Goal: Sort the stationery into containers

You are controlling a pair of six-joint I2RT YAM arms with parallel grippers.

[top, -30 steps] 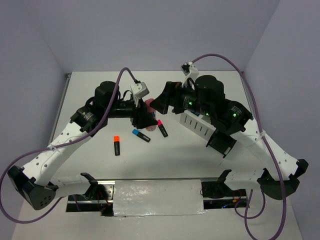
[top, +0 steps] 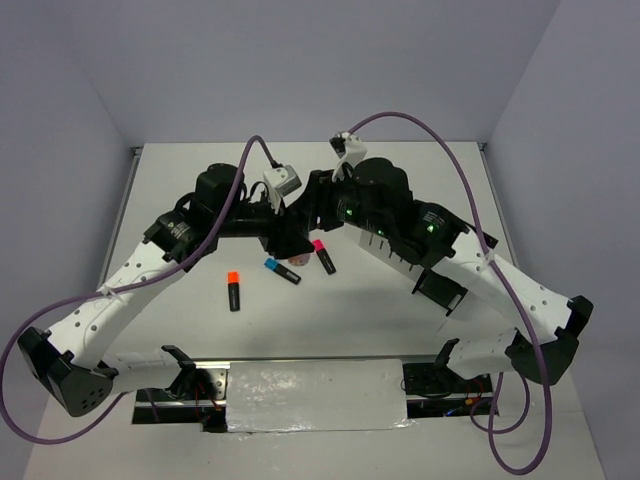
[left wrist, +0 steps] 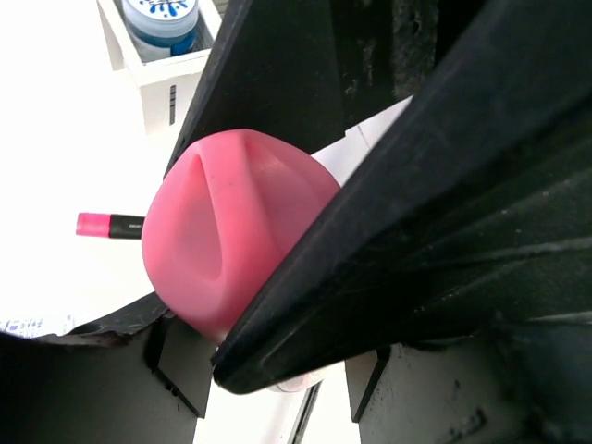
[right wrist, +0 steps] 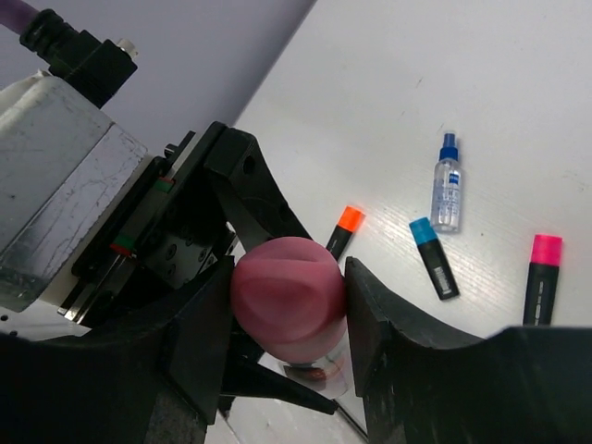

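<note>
A pink-capped object (left wrist: 217, 227) with a clear lower body is between my two grippers, which meet at mid-table in the top view. My right gripper is shut on its pink top. My left gripper (top: 287, 230) is below, around the lower body; whether it grips cannot be seen. On the table lie an orange marker (top: 234, 290), a blue marker (top: 282, 271) and a pink marker (top: 325, 257). The right wrist view also shows a spray bottle (right wrist: 446, 194) with a blue cap.
A white compartment box (left wrist: 162, 97) holding a blue-labelled bottle stands on the right, largely under my right arm in the top view. A black holder (top: 438, 290) is beside it. The table's front and left are mostly clear.
My right gripper has moved left to meet the left one and now holds the pink top, which is largely hidden in the top view. The left arm has barely moved.
</note>
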